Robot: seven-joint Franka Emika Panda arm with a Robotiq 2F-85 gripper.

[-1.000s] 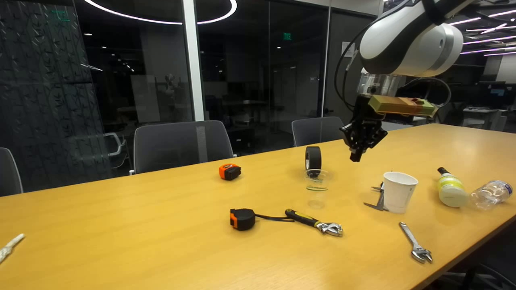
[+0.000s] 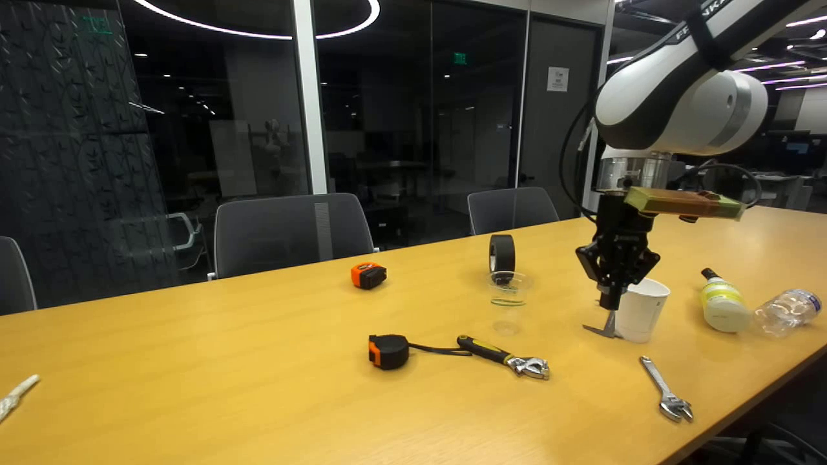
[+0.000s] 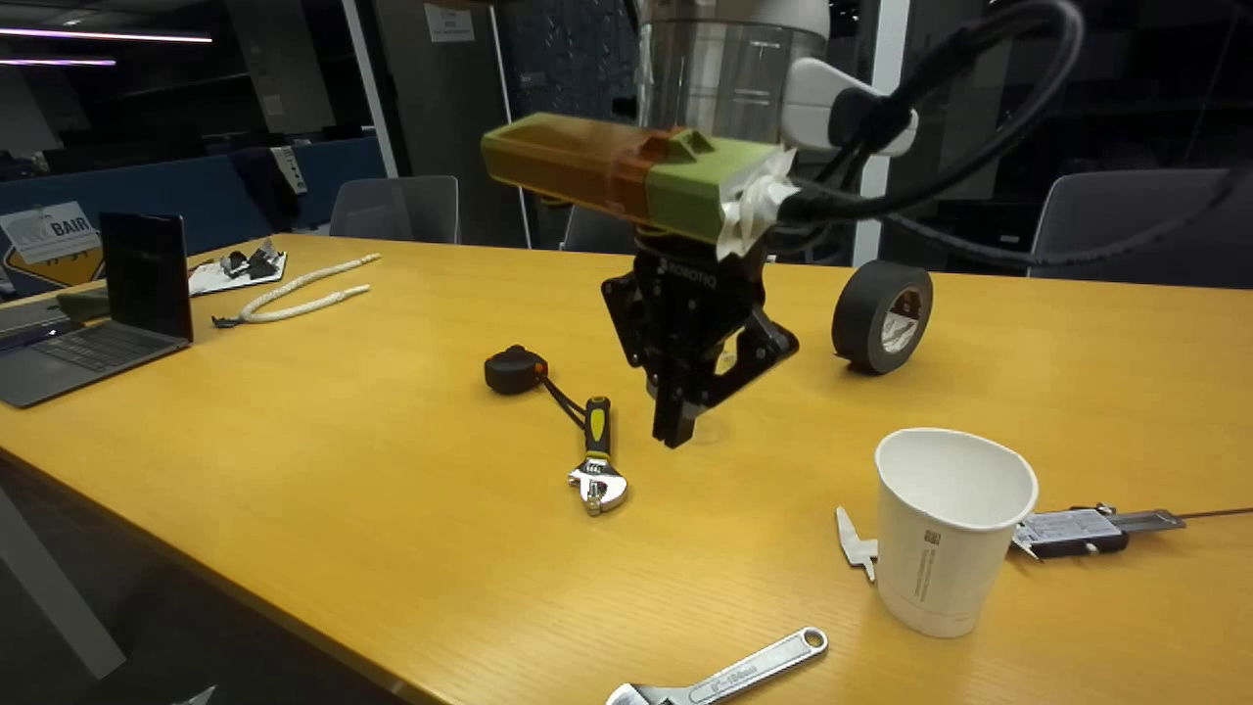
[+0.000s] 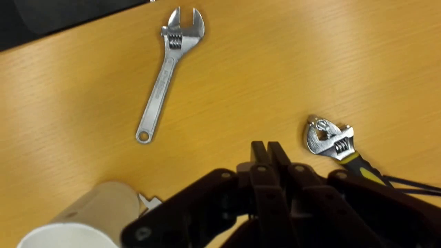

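My gripper (image 2: 610,298) hangs above the table, pointing down. In the wrist view its fingertips (image 4: 259,148) are close together, and I see no object between them. A white paper cup (image 3: 953,529) stands upright beside it, with a caliper (image 3: 1075,533) lying partly hidden behind the cup. A silver adjustable wrench (image 4: 161,89) lies on the bare table. Another adjustable wrench, with a black and yellow handle (image 4: 330,142), lies on the other side of the gripper in the wrist view. The gripper is apart from all of these.
A clear cup (image 2: 508,302), a black tape roll (image 2: 502,258) and two tape measures (image 2: 388,352) stand farther along the table. A yellow-labelled bottle (image 2: 723,302) and a clear plastic bottle (image 2: 787,312) lie near the right side. A laptop (image 3: 112,305) sits at the far end.
The objects on the table have not moved.
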